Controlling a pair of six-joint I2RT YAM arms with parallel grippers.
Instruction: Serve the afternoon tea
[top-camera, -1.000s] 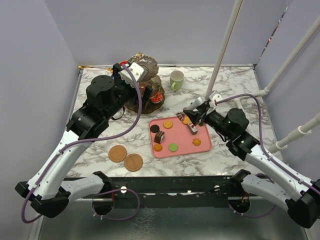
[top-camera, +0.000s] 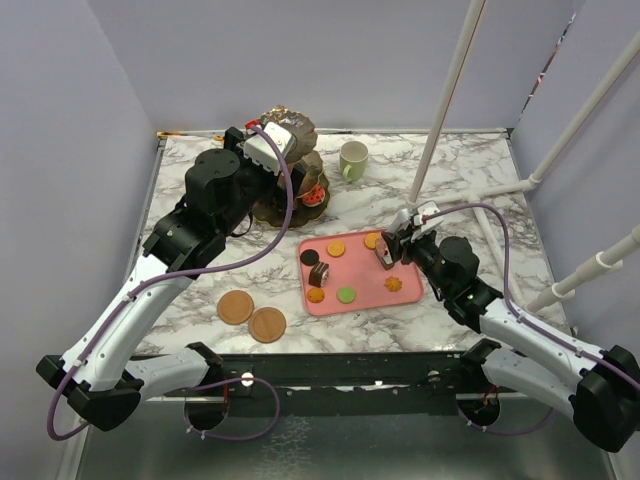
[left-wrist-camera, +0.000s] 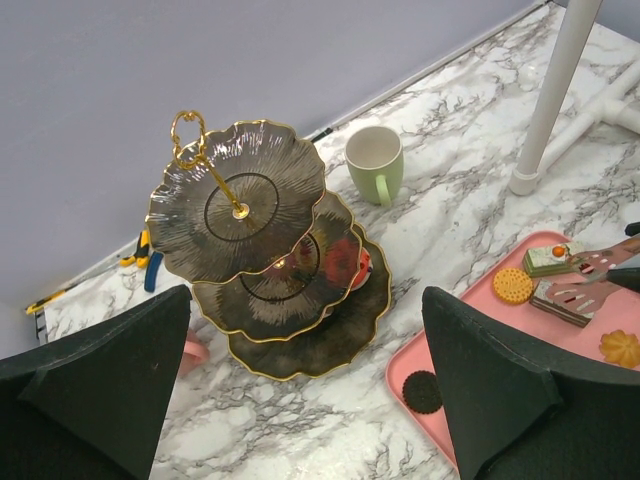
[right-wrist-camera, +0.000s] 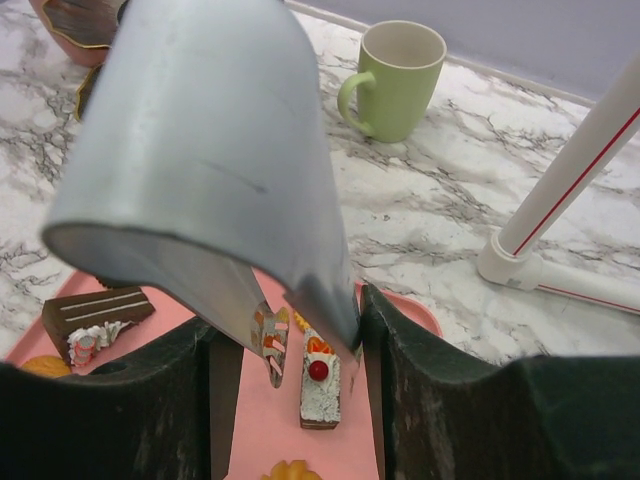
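My right gripper has its fingers closed on the two arms of silvery tongs (right-wrist-camera: 200, 150). The tongs' tips, seen in the left wrist view, reach down over the pink tray (top-camera: 350, 262), parted around the cake with a red cherry. Whether they touch it cannot be told. My left gripper hangs open and empty in front of the three-tier stand (left-wrist-camera: 285, 355), whose plates are dark with gold rims. A red strawberry-like piece (top-camera: 314, 194) lies on that stand.
Several biscuits and a chocolate roll (top-camera: 318, 274) share the tray. A green mug (top-camera: 353, 159) stands behind it. A white pole (top-camera: 440, 110) rises close by my right gripper. Two round wooden coasters (top-camera: 267, 324) lie front left.
The right arm has lowered the tongs and shifted them slightly right, toward the cake on the tray. My left gripper has moved slightly rightward. The objects have not moved.
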